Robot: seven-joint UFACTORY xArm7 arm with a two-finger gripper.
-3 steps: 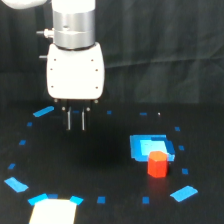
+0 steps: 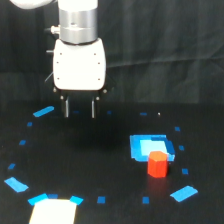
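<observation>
My gripper [image 2: 80, 108] hangs above the left part of the dark table, under the white hand [image 2: 79, 68]. Its two thin dark fingers stand wide apart, with only dark background visible between them. To the right and nearer the camera is a red block [image 2: 157, 165], well away from the gripper. It overlaps the front of a blue square [image 2: 138, 142] with a pale patch [image 2: 153, 146] inside; whether block and square touch is unclear.
A cream-coloured square [image 2: 52, 213] lies at the bottom left edge of the view. Blue tape strips [image 2: 16, 184] and small blue marks are scattered over the black surface. Its middle is otherwise clear, with a dark curtain [image 2: 160, 60] behind.
The gripper's fingers have spread farther apart. The hand has risen a little and shifted slightly right. The red block and blue square look unmoved.
</observation>
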